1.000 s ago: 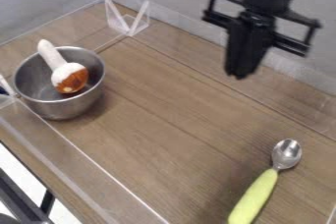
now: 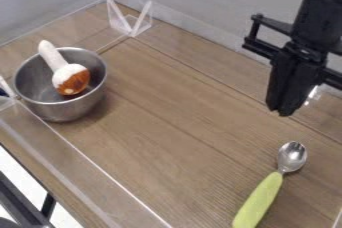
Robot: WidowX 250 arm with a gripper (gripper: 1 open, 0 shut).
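Observation:
My black gripper (image 2: 286,105) hangs over the right side of the wooden tabletop (image 2: 174,122), shut, with nothing visible between its fingers. Below it, toward the front, lies a spoon (image 2: 267,192) with a pale green handle and silver bowl. At the left a metal bowl (image 2: 74,107) holds an object (image 2: 70,72) with a white handle and an orange-brown head.
A clear plastic holder (image 2: 128,22) stands at the back left against the wall. The middle of the table is clear. Part of a blue and white item (image 2: 11,204) shows at the left edge, beside the metal bowl.
My gripper has moved to the right and somewhat lower, now hanging above the spoon's end of the table. The bowl and the spoon have not moved.

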